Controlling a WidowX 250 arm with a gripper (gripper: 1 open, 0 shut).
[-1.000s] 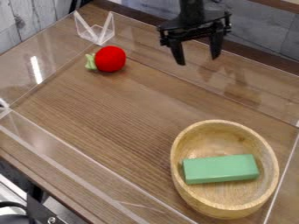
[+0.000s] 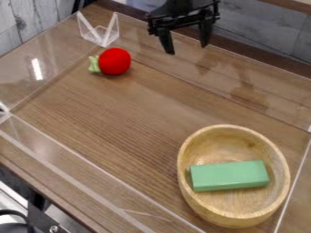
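Observation:
My black gripper [image 2: 184,33] is at the top centre, raised toward the back of the wooden table, its fingers apart and nothing seen between them. A red ball [image 2: 115,61] lies at the upper left, with a small green piece [image 2: 95,65] behind its left side. A clear white-edged container [image 2: 100,27] stands behind the ball. At the lower right, a green block [image 2: 228,176] lies in a round wooden bowl [image 2: 209,149].
The middle and back right of the wooden table [image 2: 145,118] are clear. Walls edge the table at the back left and back right.
My gripper has moved up and back in the view, a little to the left, from over the table's back part. The ball, bowl and block have not moved.

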